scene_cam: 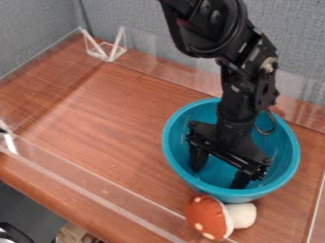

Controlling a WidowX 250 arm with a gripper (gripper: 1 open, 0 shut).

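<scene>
My black gripper (226, 157) reaches down into a blue round bowl (279, 163) on the right side of the wooden table. Its fingertips are low inside the bowl, and whether they are open or shut on anything is hard to tell, as the bowl's contents are dark and hidden by the gripper. Just in front of the bowl lies a toy mushroom (210, 215) with an orange-red cap and a white stem.
A small clear plastic stand is at the back left. The middle and left of the table (95, 123) are otherwise bare, with grey walls behind and at the left.
</scene>
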